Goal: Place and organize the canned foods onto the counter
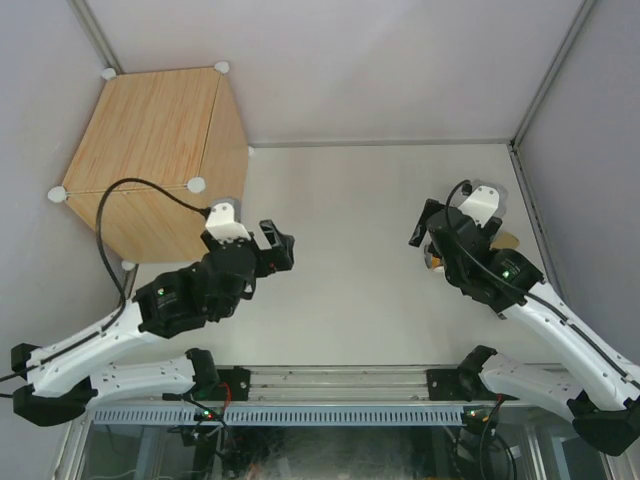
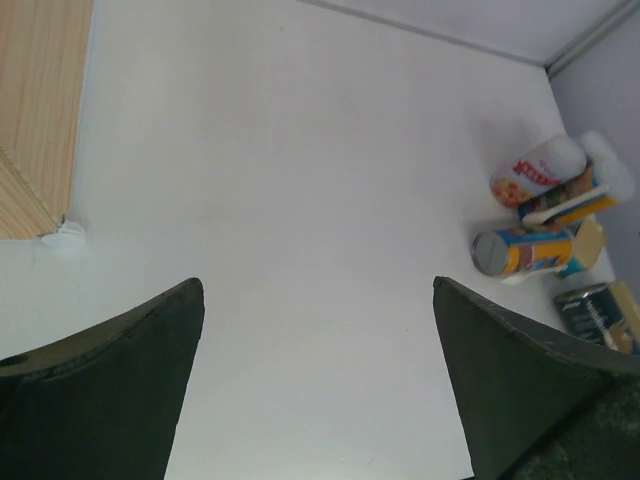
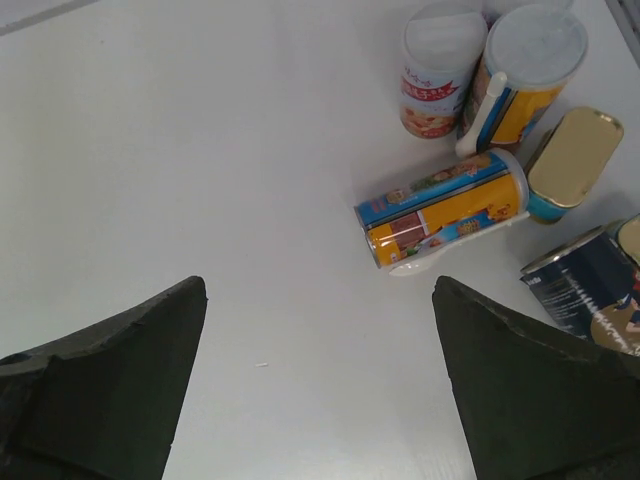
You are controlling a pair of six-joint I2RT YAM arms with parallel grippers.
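Both grippers stand open above the counter (image 1: pixel 330 250), with nothing between their fingers. On the left, my left gripper (image 1: pixel 276 248) is over bare surface. My right gripper (image 1: pixel 425 222) hangs over the right side and hides most of the cans in the top view. In the right wrist view, an orange-and-blue can (image 3: pixel 445 210) lies on its side, right of centre and beyond the fingertips. Behind it, a white-and-red can (image 3: pixel 440 75) and a clear-lidded yellow-and-blue can (image 3: pixel 525 75) stand upright. A gold-topped tin (image 3: pixel 575 160) and a dark blue can (image 3: pixel 590 290) are farther right.
A wooden box (image 1: pixel 150 130) occupies the counter's back left. White handle-like strips (image 3: pixel 485 115) show by two cans. The cans crowd near the right wall (image 1: pixel 590 160). Centre and left of the counter are otherwise clear.
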